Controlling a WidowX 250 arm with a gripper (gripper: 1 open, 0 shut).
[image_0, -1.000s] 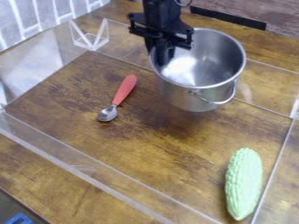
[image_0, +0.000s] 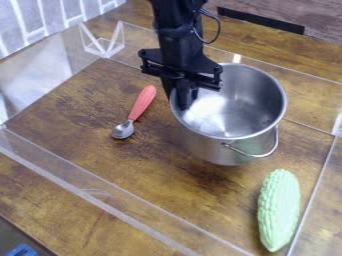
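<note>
A steel pot (image_0: 241, 120) with a wire handle hangs from the gripper just above the wooden board. The black gripper (image_0: 185, 92) is at the pot's left rim, its fingers pointing down and shut on that rim, as far as the view shows. A spoon with a red handle (image_0: 140, 105) lies left of the pot. A pale green bitter melon (image_0: 278, 210) lies at the front right.
Clear low walls (image_0: 107, 180) border the wooden work area (image_0: 160, 200). The front middle and left of the board are free. A small blue item (image_0: 16, 248) shows at the bottom left corner.
The gripper and pot have moved downward in the view, toward the front, and slightly right. The spoon and bitter melon have stayed in place.
</note>
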